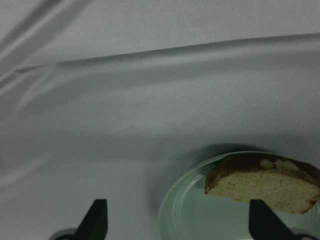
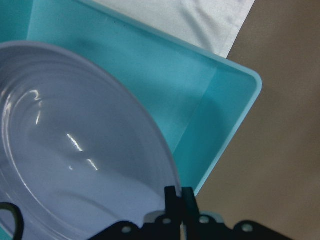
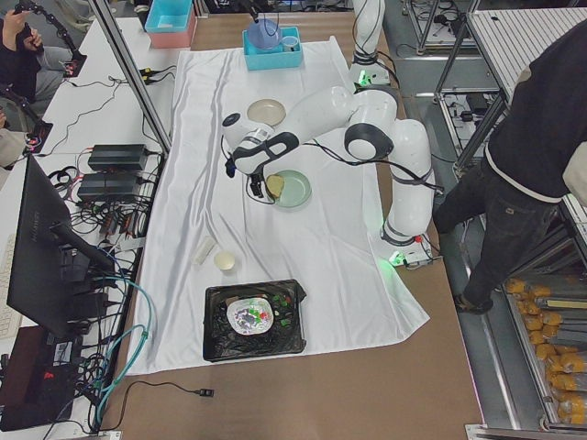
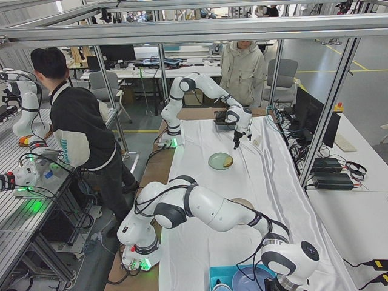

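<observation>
A bread slice (image 1: 260, 185) with a brown crust rests on a green plate (image 1: 185, 215). My left gripper hangs open just above it, beside the plate's edge, nothing between its fingers. At the far end, my right gripper is shut on the rim of a blue bowl (image 2: 80, 140), which sits over or in a cyan bin (image 2: 210, 115).
A beige plate (image 3: 266, 111) lies between the green plate and the bin. A cream cup (image 3: 224, 260) and a black tray (image 3: 220, 339) with a patterned dish stand at the near end. The white cloth is otherwise mostly clear.
</observation>
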